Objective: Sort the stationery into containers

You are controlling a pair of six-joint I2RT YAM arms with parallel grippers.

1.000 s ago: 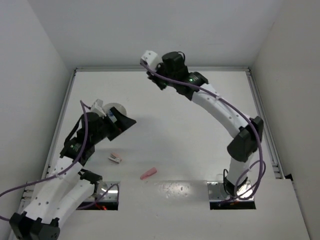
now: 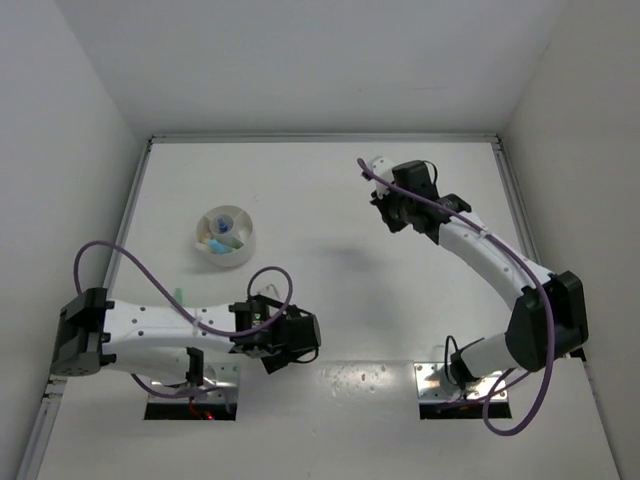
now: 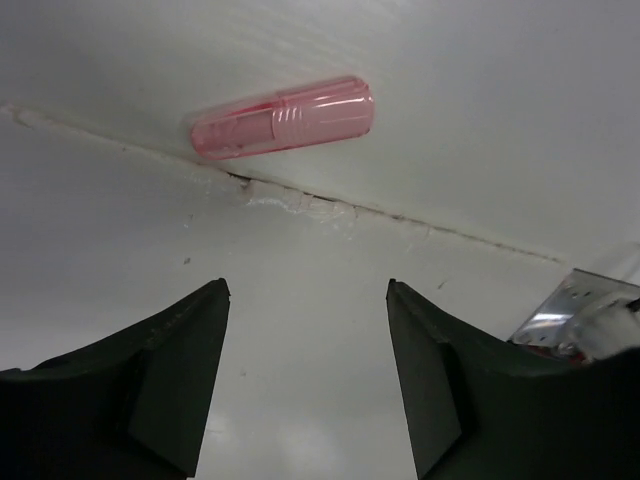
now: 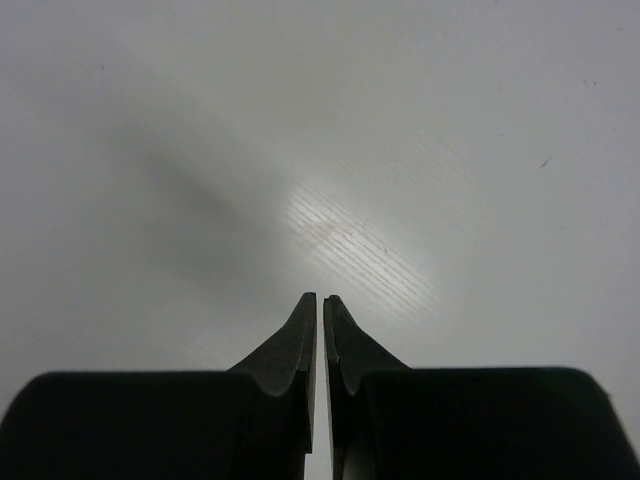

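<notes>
A pink, see-through marker-like item [image 3: 285, 118] lies on the table in the left wrist view, ahead of my left gripper. That gripper is open, its fingers apart with only bare surface between them. From above, the left arm covers the pink item. The round white container [image 2: 243, 254] stands at the left, divided inside, holding a blue item [image 2: 219, 246] and other small pieces. My right gripper is shut over bare table, with nothing showing between its fingertips.
A small green strip [image 2: 178, 297] shows behind the left forearm. A seam crosses the table beside the pink item, and a metal arm base [image 3: 570, 305] stands at the right of that view. The table's centre is clear.
The left gripper has swung from beside the container toward the front, now covering the pink item and the small items near it from above. The right arm has drawn back rightward.
</notes>
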